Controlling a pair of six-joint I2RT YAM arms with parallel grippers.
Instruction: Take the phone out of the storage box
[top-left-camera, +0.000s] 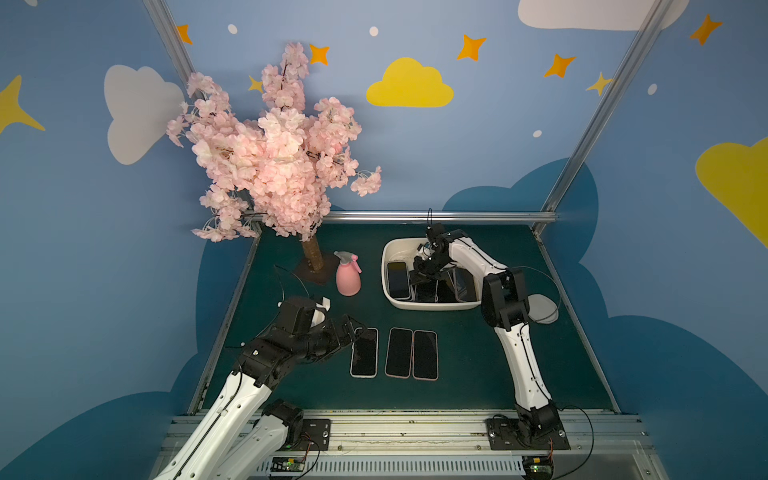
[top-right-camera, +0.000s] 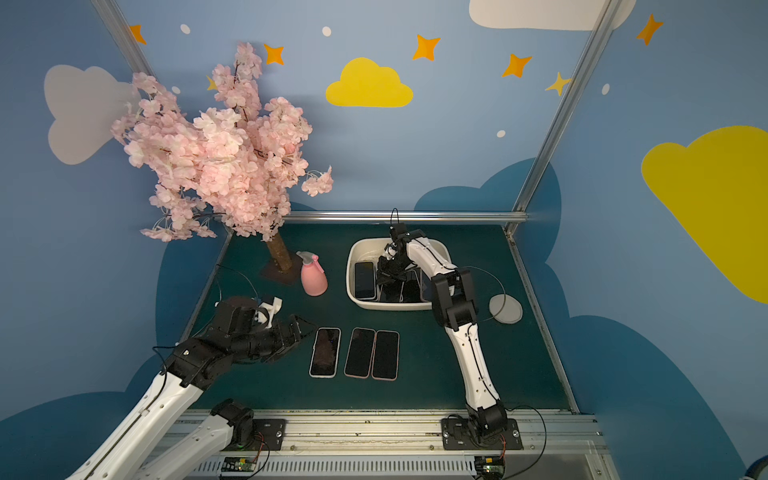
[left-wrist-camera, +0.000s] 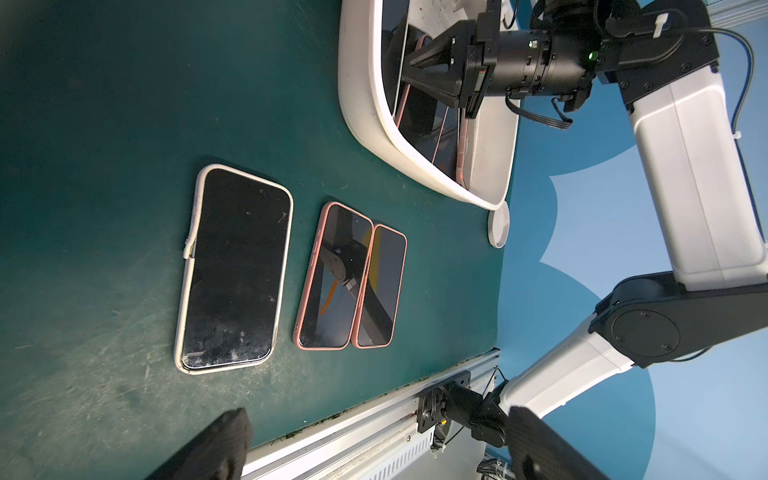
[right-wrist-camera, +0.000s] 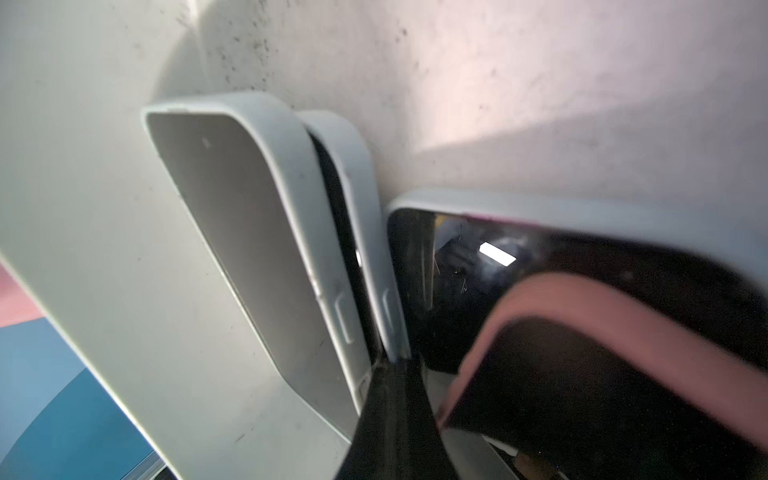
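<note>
The white storage box (top-left-camera: 424, 306) holds several phones. In the right wrist view a white-cased phone (right-wrist-camera: 232, 184) leans on the box wall, with a second white-cased phone (right-wrist-camera: 364, 184) close against it. To their right are a dark-screened phone with a pale rim (right-wrist-camera: 432, 296) and a pink-cased phone (right-wrist-camera: 560, 376). My right gripper is inside the box with its fingertips together and nothing between them; the second white-cased phone is outside, on their left. My left gripper stands open and empty near the phones on the table.
On the green table lie a white-cased phone (left-wrist-camera: 236, 272) and two pink-cased phones (left-wrist-camera: 336, 276) (left-wrist-camera: 381, 288) side by side. Left of the box stand a pink spray bottle (top-left-camera: 348, 278) and a blossom tree (top-left-camera: 276, 160). A pale round disc (top-left-camera: 543, 309) lies at right.
</note>
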